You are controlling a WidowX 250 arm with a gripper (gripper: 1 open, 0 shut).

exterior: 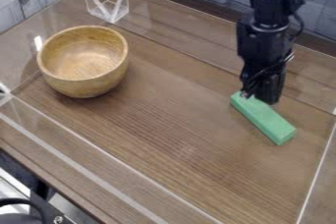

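A green block (262,117) lies flat on the wooden table at the right, long and slanted. The black gripper (262,92) hangs just above and behind its upper end, its fingers pointing down. The gripper looks shut, with nothing seen between its fingers; whether it touches the block is hard to tell.
A large wooden bowl (83,60) sits at the left. A small clear plastic V-shaped holder (102,4) stands behind it. The centre and front of the table (144,149) are bare.
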